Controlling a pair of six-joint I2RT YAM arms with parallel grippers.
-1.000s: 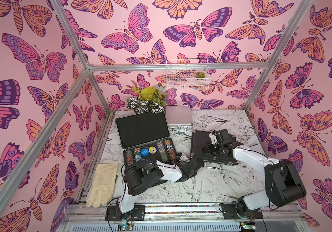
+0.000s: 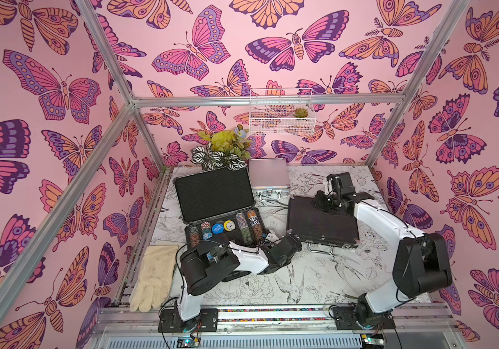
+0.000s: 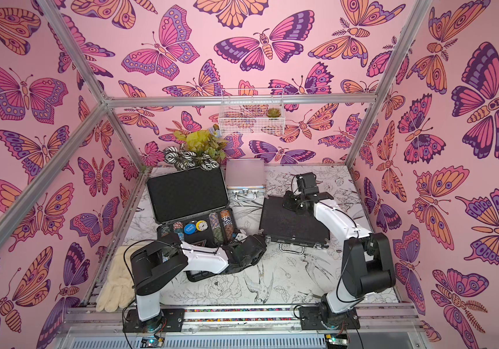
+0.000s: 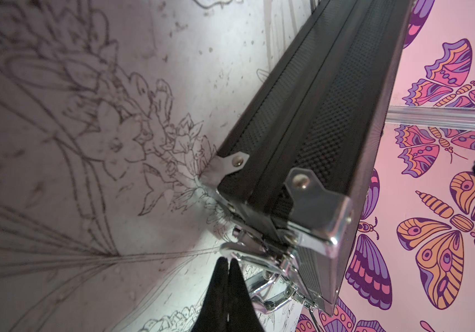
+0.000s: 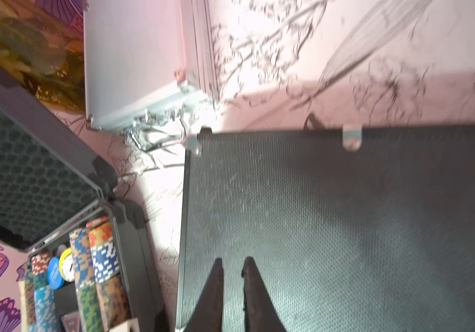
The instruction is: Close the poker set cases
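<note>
On the right of the table lies a black case [image 2: 313, 221] with its lid down and its handle toward the front. Over its lid, my right gripper is slightly open, with nothing between its fingers. A second black case stands open at the left, its padded lid [image 2: 214, 195] leaning back and poker chips [image 2: 253, 224] in its base. My left gripper is shut beside the front corner of the closed case [image 4: 326, 121], close to a metal latch [image 4: 248, 254]. Nothing shows between its fingertips. Whether that latch is fastened I cannot tell.
A pinkish silver case [image 2: 268, 174] stands closed at the back, next to a leafy plant [image 2: 223, 142]. Cream gloves [image 2: 155, 276] lie at the left edge. Bare table [image 2: 331, 279] shows in front of the closed case.
My right gripper has moved back over the closed case, away from its front edge. The left arm has shifted slightly left. Both cases look unmoved.
</note>
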